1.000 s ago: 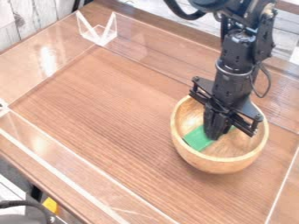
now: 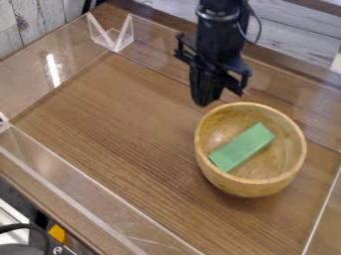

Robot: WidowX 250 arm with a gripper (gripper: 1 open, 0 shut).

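My gripper [image 2: 202,96] is raised above the table behind a light wooden bowl [image 2: 213,174], shut, with nothing visible between its fingers. The bowl sits at the right side of the wooden table. A green rectangular block [image 2: 241,147] lies inside it on a slant.
A clear V-shaped plastic piece [image 2: 112,32] stands at the back left of the table [image 2: 107,149]. The left and middle of the table are otherwise bare wood. A small white piece [image 2: 4,123] is at the left edge.
My gripper has risen out of the bowl and moved back, away from the green block, which stays in the bowl.
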